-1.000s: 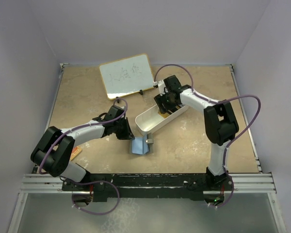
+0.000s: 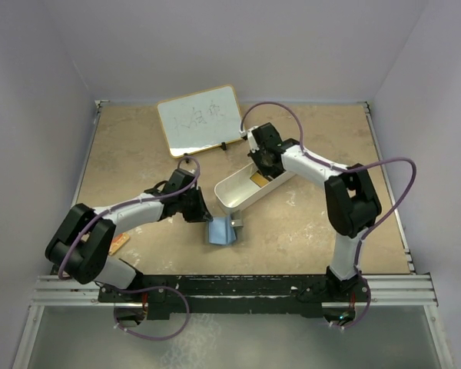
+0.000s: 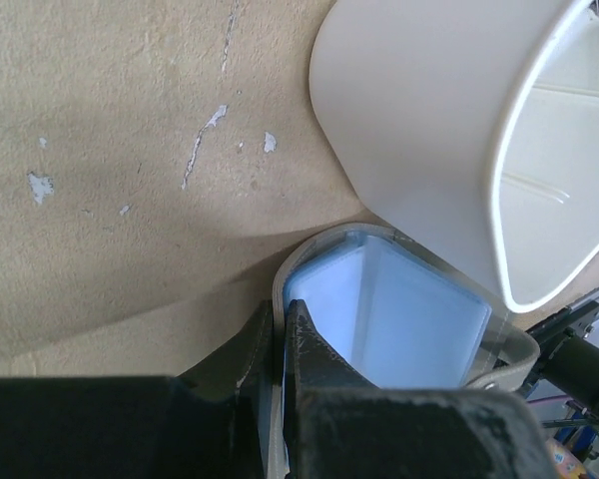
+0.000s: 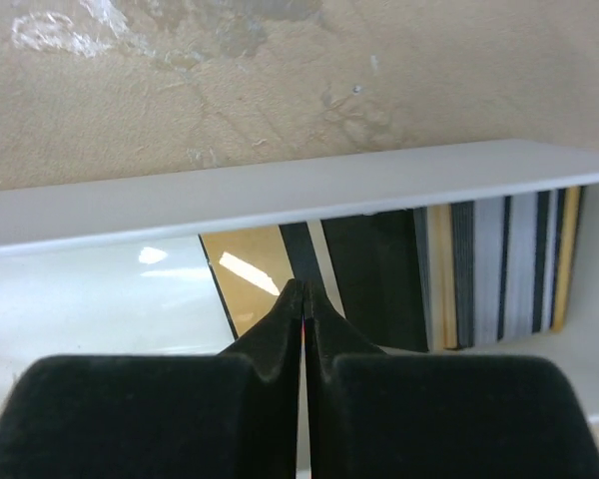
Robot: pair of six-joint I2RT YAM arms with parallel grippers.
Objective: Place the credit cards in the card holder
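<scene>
In the top view, the blue card holder [image 2: 220, 231] stands at the front of the table, its grey rim pinched by my left gripper [image 2: 208, 218]. The left wrist view shows the holder's pale blue inside [image 3: 409, 309] and the rim between the closed fingers. Gold, black and striped cards stand in a long white bin [image 2: 230, 191]. My right gripper is shut over the bin with nothing between its fingers. A gold-and-black card [image 4: 248, 261] leans inside, outside those fingers and partly hidden behind them in the right wrist view.
Further right in the bin, several cards [image 4: 489, 264] stand packed edge-on. The bin's near wall [image 4: 230, 197] crosses the right wrist view. A framed whiteboard [image 2: 200, 119] lies at the back. Bare table extends left of the holder and right of the bin.
My right gripper's fingers were spread and are now closed; the gold card is still in the bin. As they came together, those fingers missed the gold card in the white bin and caught nothing. The left gripper keeps its hold with hardly any movement.
</scene>
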